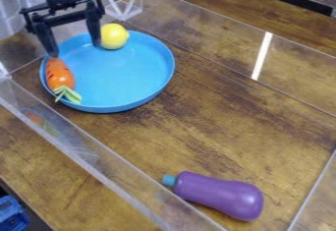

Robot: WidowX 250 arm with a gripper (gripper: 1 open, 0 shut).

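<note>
My black gripper (70,34) is at the top left over the back-left rim of a blue plate (125,76), its two fingers spread apart with no object visible between them. An orange carrot with green leaves (59,76) lies on the plate's left side, below the gripper. A yellow lemon (114,36) sits at the plate's back, right of the gripper. A purple eggplant with a teal tip (221,195) lies on the wooden table at the lower right, apart from the plate.
Clear panels (73,146) run along the left and right sides. A blue object (8,215) is at the lower-left corner. The middle and right of the wooden table (197,127) are bare except for the eggplant.
</note>
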